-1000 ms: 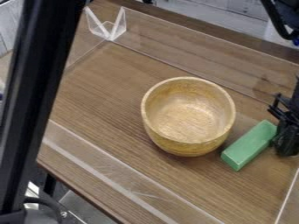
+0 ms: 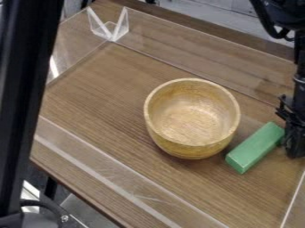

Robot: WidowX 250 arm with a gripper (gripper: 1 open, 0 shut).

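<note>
A green rectangular block (image 2: 254, 148) lies on the wooden table, just right of and slightly in front of a light wooden bowl (image 2: 192, 118). My dark gripper (image 2: 288, 134) is low at the right edge of the view, by the far end of the block. Its fingers are dark and partly out of frame, so I cannot see how they stand or whether they touch the block.
A clear plastic piece (image 2: 109, 24) sits at the back left of the table (image 2: 107, 98). A black frame runs along the left edge. The left and back of the tabletop are mostly bare.
The arm at the right edge has shifted very slightly; the block and bowl stay where they were.
</note>
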